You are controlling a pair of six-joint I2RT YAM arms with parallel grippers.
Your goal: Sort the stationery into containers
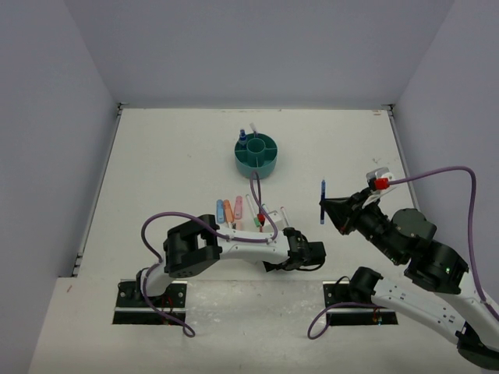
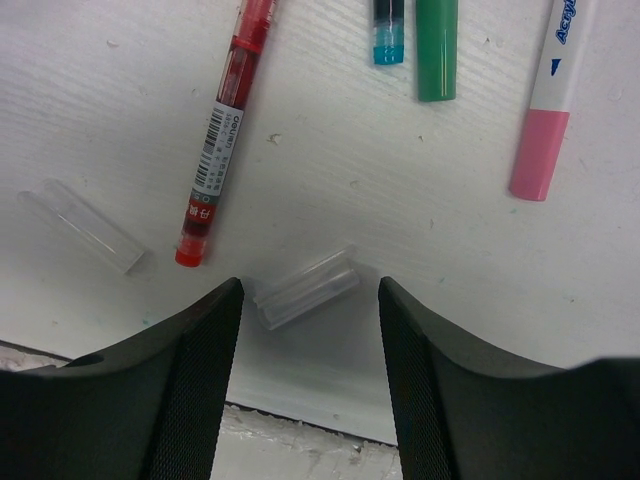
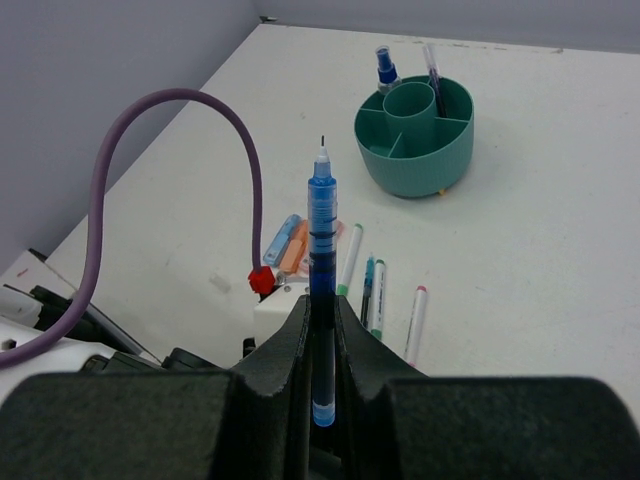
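Note:
A blue pen stands upright with its tip up, and my right gripper is shut on its lower half. The top view has this pen right of the table's middle, clear of the holder. My left gripper is open, its fingers on either side of a short clear cap lying on the table near its front edge. The green round holder stands at the back, with a blue-topped item and a pen in its compartments.
Loose on the table lie a red pen, a pink-tipped marker, a green-capped marker, a teal-ended pen and another clear cap. Blue, orange and pink pieces lie left of the markers.

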